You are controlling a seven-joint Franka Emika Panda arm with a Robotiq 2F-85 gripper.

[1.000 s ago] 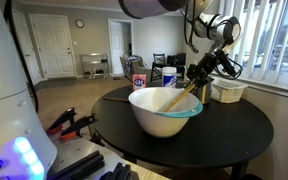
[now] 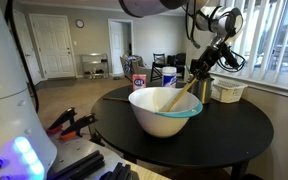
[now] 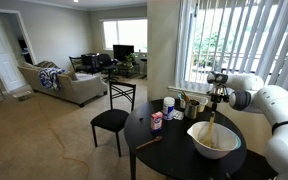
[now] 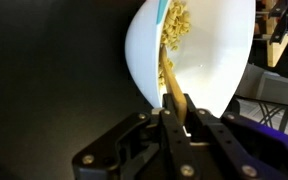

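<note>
A large white bowl [image 2: 156, 124] stands on the dark round table, with a teal strip [image 2: 191, 111] along its rim. My gripper is shut on a wooden utensil's handle [image 4: 175, 86], its lower end reaching down into the bowl. Small yellowish pieces [image 4: 178, 22] lie inside the bowl along one side in the wrist view. From the second exterior view, the utensil [image 3: 210, 127] leans in the bowl [image 3: 220, 150] below the gripper. The utensil's working end cannot be made out clearly.
Behind the bowl stand a white-and-blue container [image 2: 169, 77], a small red-and-white carton [image 2: 139, 81] and a white basket [image 2: 228, 91]. Another wooden utensil [image 3: 149, 143] lies on the table left of the bowl. The table's right side [image 2: 239, 125] is clear toward the front.
My gripper has shifted slightly up and to the right in the first exterior view, still holding the wooden utensil. The bowl has stayed in place.
</note>
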